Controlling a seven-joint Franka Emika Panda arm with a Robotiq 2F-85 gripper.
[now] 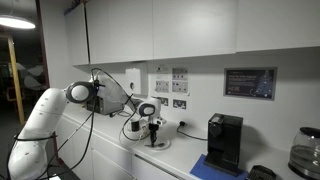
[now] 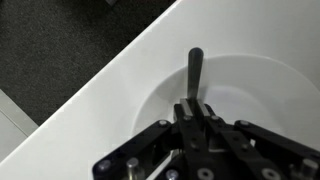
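In the wrist view a dark, slim utensil handle (image 2: 195,68) sticks out from between the fingertips of my gripper, which is shut on it. The rest of the utensil is hidden behind the fingers. Below lies a round white dish (image 2: 262,78) on the white counter; whether the utensil touches it cannot be made out. From outside, my gripper (image 1: 153,132) points down over the counter, close above the dish (image 1: 163,144).
A black coffee machine (image 1: 224,142) stands on a blue mat (image 1: 207,170) to the right, with a glass jug (image 1: 306,152) beyond it. Sockets (image 1: 180,87) line the wall behind. The counter edge (image 2: 75,108) drops off toward the dark floor (image 2: 55,50).
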